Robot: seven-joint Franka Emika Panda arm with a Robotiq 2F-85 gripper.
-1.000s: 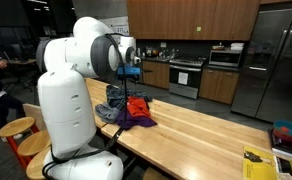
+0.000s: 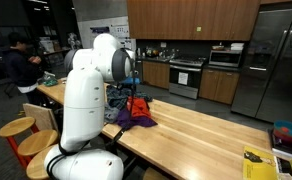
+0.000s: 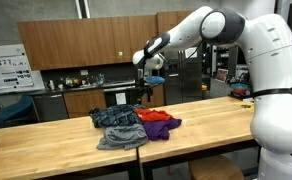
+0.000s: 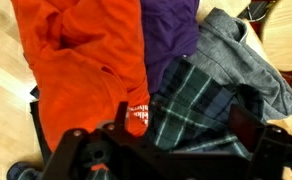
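Observation:
A heap of cloths lies on the table beneath my gripper (image 3: 146, 92). In the wrist view, a bright red-orange cloth (image 4: 81, 60) fills the left side. A purple cloth (image 4: 169, 35) lies beside it at the top. A dark plaid cloth (image 4: 191, 110) spreads across the middle, and a grey cloth (image 4: 246, 65) sits on the right. My dark fingers (image 4: 254, 130) stand wide apart over the red and plaid cloths, holding nothing. Exterior view 2 shows the gripper above the heap, apart from it.
The wooden table (image 2: 201, 135) is clear to the right of the heap. Yellow sheets (image 2: 259, 165) and a blue bowl (image 2: 288, 130) are at its right end. Wooden stools (image 2: 36, 143) stand at the left, where a person (image 2: 24, 65) is in view.
My gripper has come down and slightly right, closer to the heap. The cloths look unmoved. The person has come farther into view at the left.

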